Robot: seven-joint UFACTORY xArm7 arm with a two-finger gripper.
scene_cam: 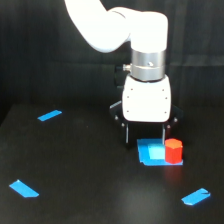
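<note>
A small red block point(174, 151) rests at the right side of a blue square point(146, 158) that has a paler patch point(157, 152) in its middle. My gripper point(147, 134) hangs just behind and to the left of the block, pointing down. Its dark fingers stand apart, with the square's back edge showing between them and no object held. The block lies to the right of the fingers, and whether the right one touches it is hard to tell.
Blue tape strips lie on the black table: one at the back left point(50, 115), one at the front left point(24, 188) and one at the front right point(196, 197). The table's left and middle are clear. A dark curtain point(40, 50) hangs behind.
</note>
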